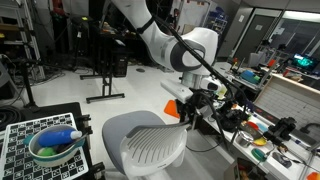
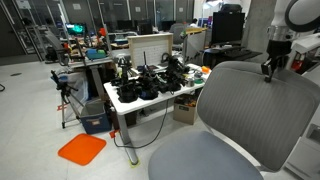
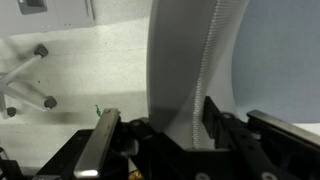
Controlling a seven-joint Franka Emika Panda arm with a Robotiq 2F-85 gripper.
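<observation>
A grey office chair stands in front of me, with its ribbed backrest [image 1: 155,146] and its rounded seat [image 2: 200,158] in view. My gripper [image 1: 184,119] is shut on the top edge of the backrest. Exterior view 2 has the gripper [image 2: 268,72] at the upper edge of the same backrest [image 2: 250,112]. Seen from the wrist, the panel's edge [image 3: 178,70] runs down between the dark fingers. The far side of the seat and the chair's base are mostly hidden in the exterior views.
At the left, a bowl of coloured items [image 1: 57,141] rests near a checkered board [image 1: 14,150]. A white table [image 2: 150,98] with black equipment stands behind the chair. An orange mat [image 2: 82,149] lies on open floor.
</observation>
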